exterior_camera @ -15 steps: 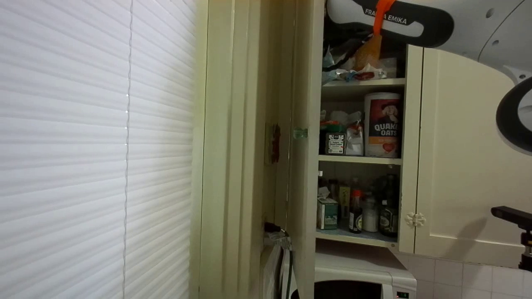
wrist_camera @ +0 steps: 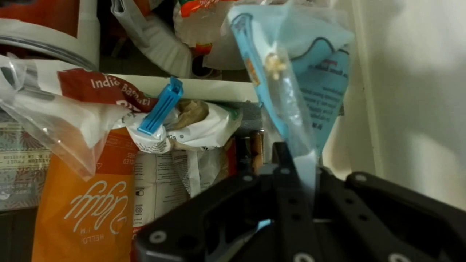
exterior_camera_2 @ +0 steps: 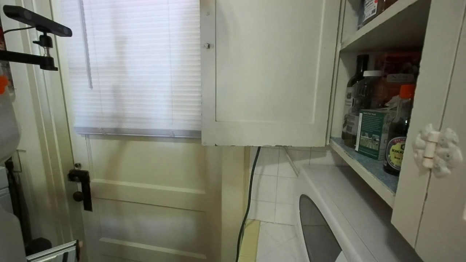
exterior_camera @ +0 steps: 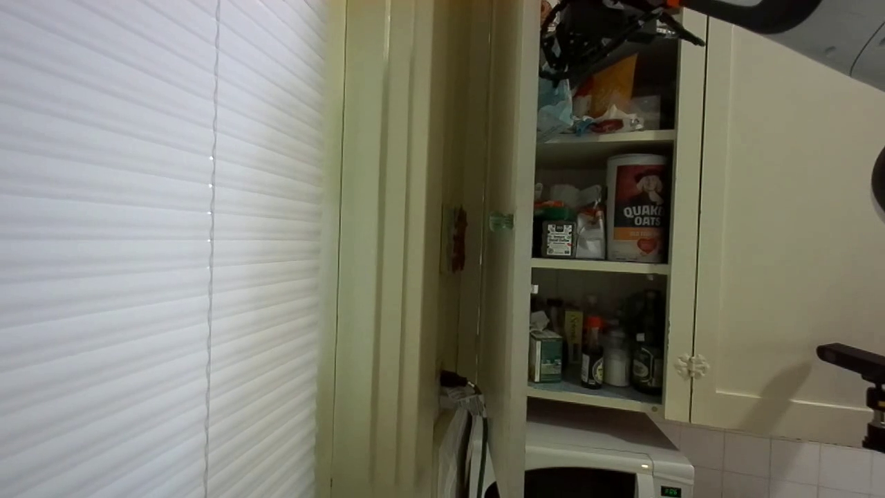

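Observation:
My gripper is shut on a thin part of a light blue plastic bag (wrist_camera: 323, 83), which runs out from between the fingers in the wrist view. In exterior view 1 my gripper (exterior_camera: 564, 73) is at the cabinet's top visible shelf, with the blue bag (exterior_camera: 554, 108) hanging just below it by the open door. How full the bag is cannot be told. Neither the gripper nor the bag shows in exterior view 2.
Beside the bag are an orange pouch (wrist_camera: 87, 196) and a rice bag (wrist_camera: 105, 89) with a blue clip (wrist_camera: 161, 106). The open cabinet door (exterior_camera: 507, 332) bounds one side. An oats canister (exterior_camera: 637, 207) and several bottles fill lower shelves.
The arm has risen and drawn back to the right in exterior view 1. More of the blue bag now shows, higher above the shelf edge, and the orange pouch is less covered.

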